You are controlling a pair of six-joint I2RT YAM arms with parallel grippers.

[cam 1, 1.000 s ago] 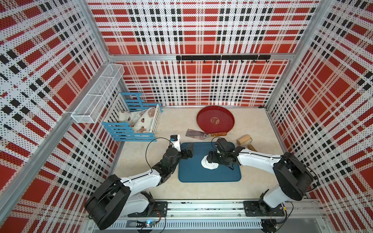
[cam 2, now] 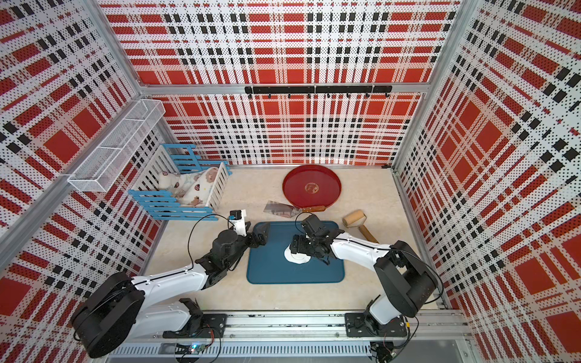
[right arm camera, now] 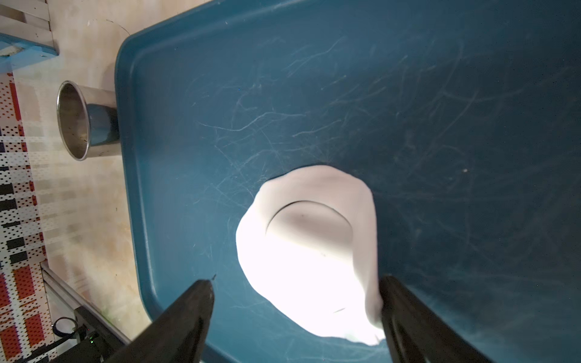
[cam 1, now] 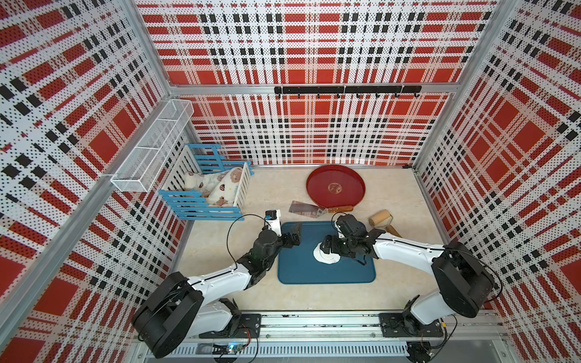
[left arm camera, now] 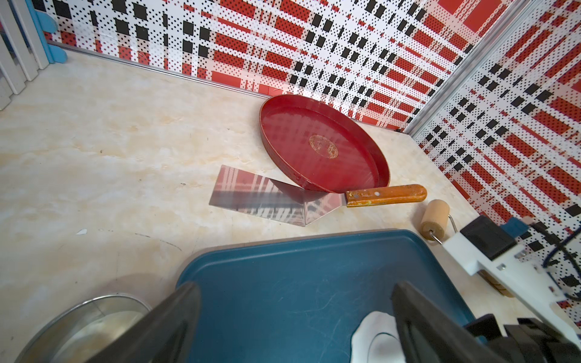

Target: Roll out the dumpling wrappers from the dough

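Note:
A flat white dough sheet (right arm camera: 254, 254) lies on the blue tray (right arm camera: 145, 230), with a round cut line marking off a disc (right arm camera: 305, 227) inside it. In the right wrist view the sheet's margin is raised along one side, meeting the tip of one finger (right arm camera: 399, 308). My right gripper is open over the dough, the other finger standing clear of it. Above the tray's left part, my left gripper is open and empty. The wooden roller (cam 1: 380, 218) rests right of the tray, its handle partly behind the right arm.
Behind the tray lie a scraper (left arm camera: 260, 196) with a wooden handle and a round red tray (left arm camera: 290, 145). A metal cup (right arm camera: 72, 121) stands by the blue tray's left edge. A blue-and-white crate (cam 1: 199, 214) sits at the back left.
My right arm's elbow has shifted slightly right and down, with its gripper staying close over the dough. The left arm and the dough look unchanged.

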